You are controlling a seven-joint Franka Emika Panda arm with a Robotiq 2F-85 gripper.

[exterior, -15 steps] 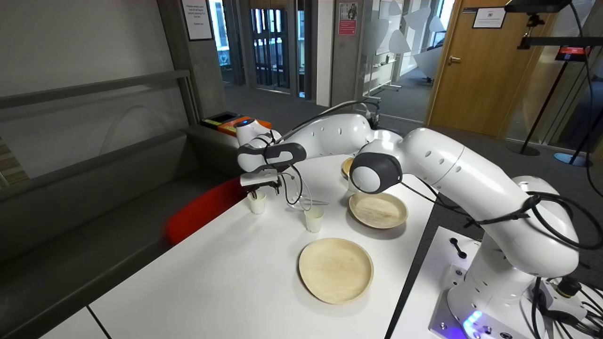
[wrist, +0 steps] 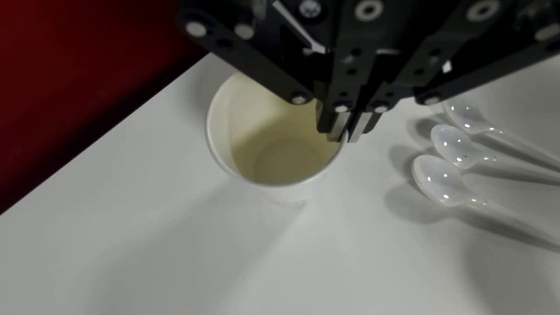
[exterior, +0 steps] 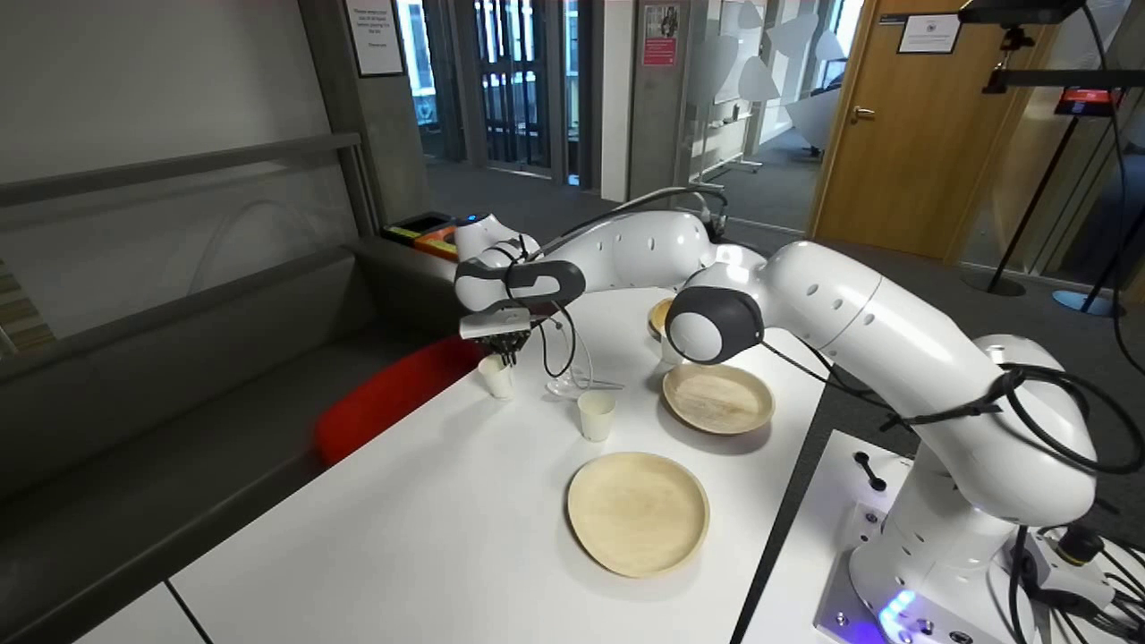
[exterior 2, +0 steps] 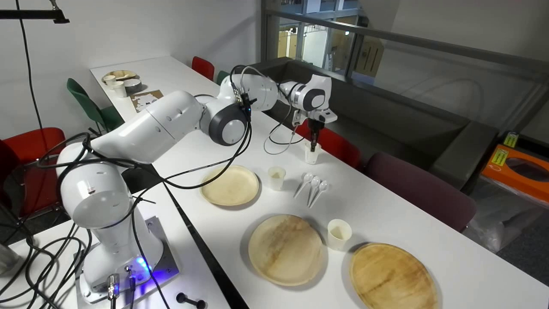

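Note:
A white paper cup (wrist: 246,131) fills the middle of the wrist view, its inside empty. My gripper is shut on the right side of its rim, one finger inside the wall and one outside. In exterior view 1 the same cup (exterior: 496,380) is near the table's far left edge, tilted a little beneath the gripper (exterior: 506,359). In exterior view 2 the cup (exterior 2: 312,154) shows below my dark fingers (exterior 2: 315,136). Whether its base touches the table is hard to tell.
Several white spoons (wrist: 443,181) lie right of the held cup. Other cups (exterior 2: 276,177) and wooden plates (exterior 2: 230,185) stand around the table. A red chair (exterior: 397,392) is close against the table edge. The table's front left area is clear.
My gripper has gone from open to shut on the cup's wall. The cup has shifted slightly right and tilted.

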